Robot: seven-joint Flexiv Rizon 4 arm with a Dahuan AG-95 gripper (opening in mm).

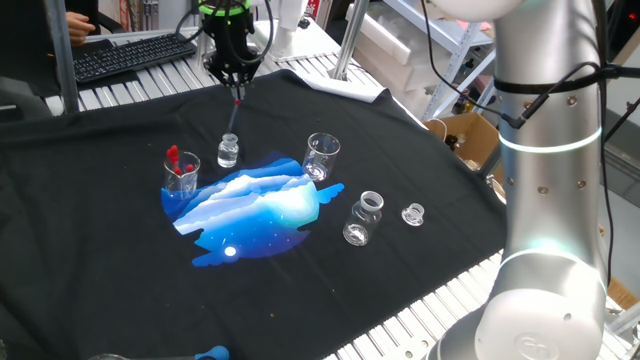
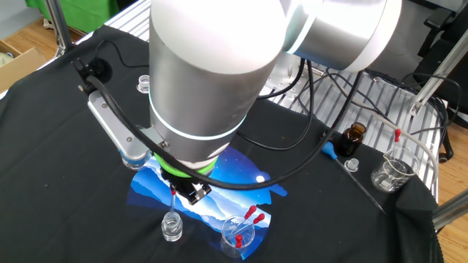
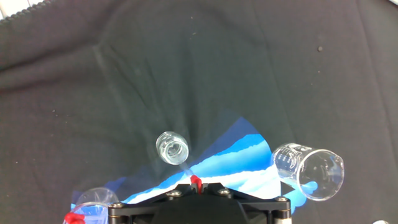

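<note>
My gripper is shut on the red bulb of a glass dropper [image 3: 196,181], which hangs down from the fingertips. The dropper's thin stem slants to the mouth of a small clear glass vial [image 1: 228,151]; in the wrist view this vial [image 3: 172,148] stands just ahead of the fingers. The tip appears to be at or just inside the opening; how deep cannot be made out. In exterior view 2 the red bulb [image 2: 173,191] shows above the vial [image 2: 172,226]. A beaker [image 1: 181,176] beside it holds more red-bulbed droppers.
An empty beaker [image 1: 321,156], a clear bottle [image 1: 363,219] and a glass stopper [image 1: 412,214] stand to the right in exterior view 1. A brown bottle [image 2: 352,138] and another beaker [image 2: 393,174] stand at the table's far side. Black cloth left of the vial is clear.
</note>
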